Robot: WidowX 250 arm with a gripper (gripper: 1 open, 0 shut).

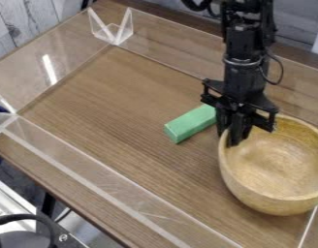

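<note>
My black gripper (235, 124) reaches down from the top right and is shut on the upper left rim of a large light wooden bowl (274, 179), which sits at the right of the wooden table. A green block (190, 124) lies just left of the gripper, apart from the bowl's body. The fingertips are partly lost in dark detail at the rim.
The wooden table (90, 116) is largely bare on the left and middle. A white wire-like shape (111, 29) stands at the upper left. Black parts with cables (22, 232) show at the lower left corner.
</note>
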